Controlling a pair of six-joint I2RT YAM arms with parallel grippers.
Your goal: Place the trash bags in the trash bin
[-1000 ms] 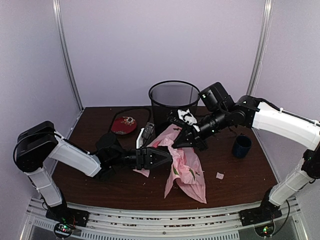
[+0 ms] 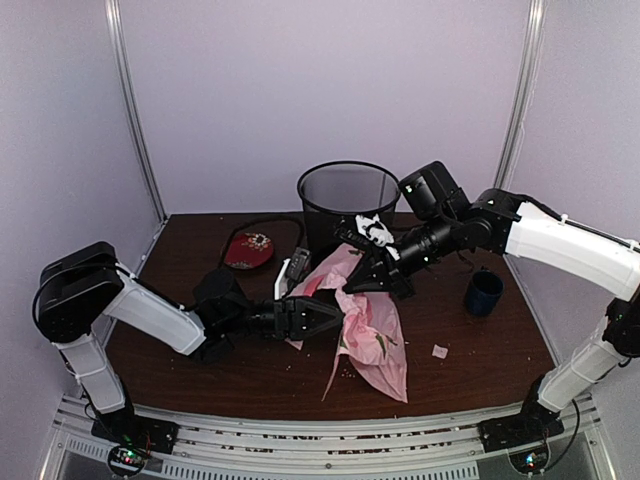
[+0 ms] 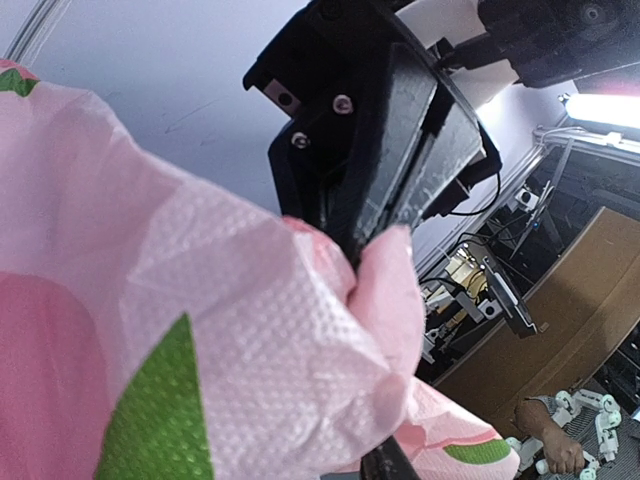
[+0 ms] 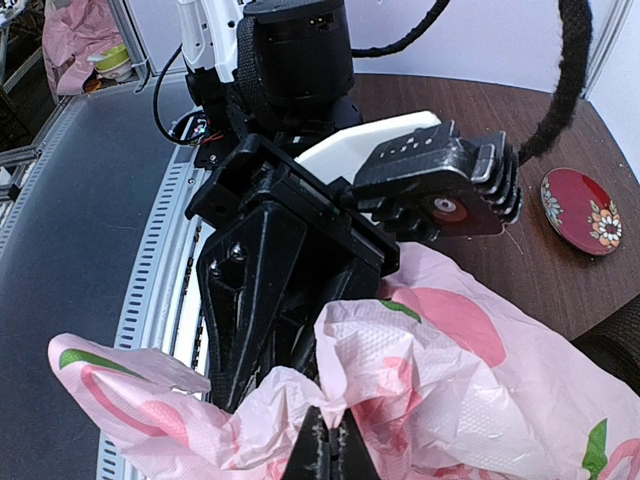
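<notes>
A pink trash bag [image 2: 375, 345] with green and darker pink patches hangs crumpled between my two arms in the top view. My right gripper is shut on the bag's gathered film in the right wrist view. From the left, my left gripper [image 2: 330, 316] reaches to the bag just below the right one. Bag film covers its tips, hiding how far apart they stand. In the left wrist view the bag [image 3: 230, 330] fills the lower left, below the right gripper's dark fingers [image 3: 400, 130]. Behind the arms stands the black-rimmed trash bin [image 2: 348, 163].
A red flowered plate [image 2: 248, 251] lies left of the bin. At the right stand a dark blue mug [image 2: 483, 292] and, nearer the middle, a small pink scrap [image 2: 440, 352]. Crumbs are scattered on the front of the brown table. Its front corners are clear.
The bag's hanging lower end has swung slightly left, and a thin strand now dangles at its left side. Both arms have barely moved.
</notes>
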